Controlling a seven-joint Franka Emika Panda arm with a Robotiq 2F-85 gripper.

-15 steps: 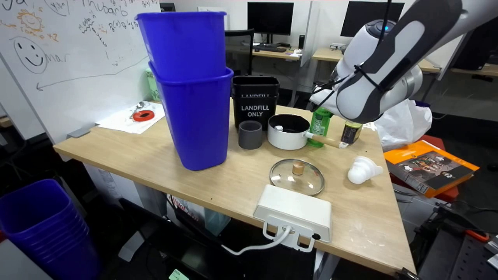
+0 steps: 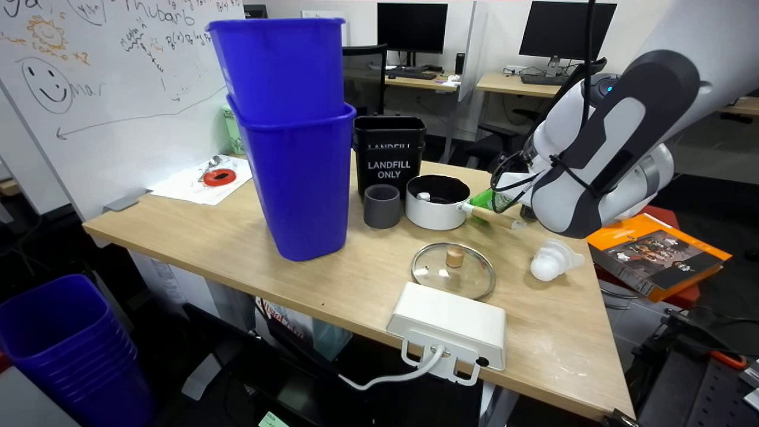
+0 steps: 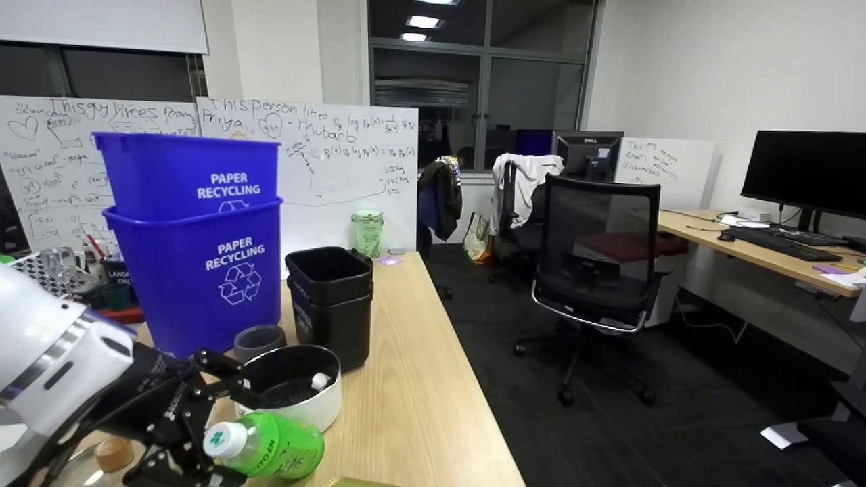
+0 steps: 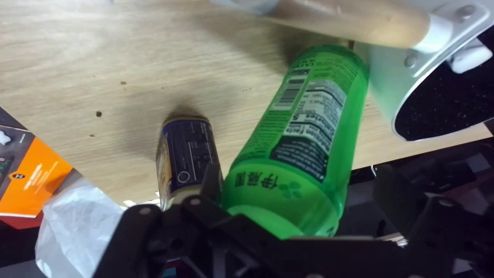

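A green bottle (image 4: 301, 134) with a white cap (image 3: 225, 439) leans over, its base against the white pot (image 3: 321, 410) and under the wooden pot handle (image 4: 356, 21). In exterior view 1, only part of the bottle (image 2: 485, 201) shows behind the handle and arm. My gripper is open around the cap end of the bottle, with one finger (image 4: 212, 181) to its left and the other (image 4: 396, 197) to its right in the wrist view. The right finger stands visibly apart from the bottle; whether the left one touches cannot be told.
A dark can (image 4: 187, 150) stands close to the bottle's left in the wrist view. Black bins (image 2: 389, 160), a grey cup (image 2: 382, 206) and tall blue bins (image 2: 299, 185) crowd the table beyond the pot. A glass lid (image 2: 437, 274) lies in front.
The arm has come down and slightly right in exterior view 1, hiding most of the can. The bottle has gone from upright to tilted. The pot and its handle have shifted slightly left.
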